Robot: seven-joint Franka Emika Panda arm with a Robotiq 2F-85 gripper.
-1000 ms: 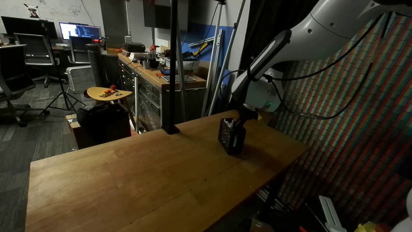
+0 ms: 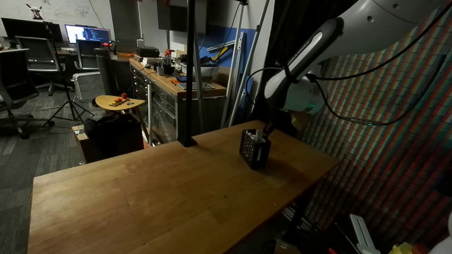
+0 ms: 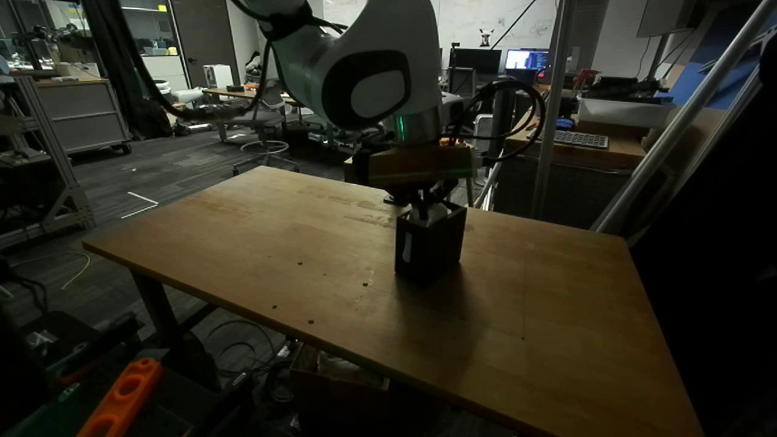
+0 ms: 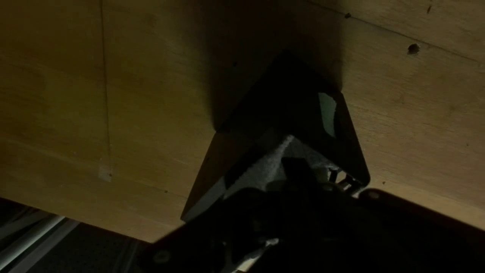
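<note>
A black box-shaped holder point(image 2: 254, 150) with a lattice side stands upright on the wooden table point(image 2: 178, 182). White, soft-looking material point(image 2: 258, 135) fills its top and pokes up over the rim; whether it is cloth or paper I cannot tell. Right above the holder, my gripper point(image 3: 425, 204) points down, shut on the white material point(image 3: 434, 213). In the wrist view, dark fingers point(image 4: 298, 170) overlap the pale material point(image 4: 268, 166) inside the holder point(image 4: 291, 100). Shadow hides most of the contact.
Bare tabletop point(image 3: 240, 226) stretches away from the holder on several sides. A dark upright post point(image 2: 187, 139) stands at the table's back edge. The patterned curtain point(image 2: 381, 127) hangs close to the arm.
My arm and gripper have risen and shifted right in exterior view 1. More of the white material shows above the rim. The holder stays in about the same place.
</note>
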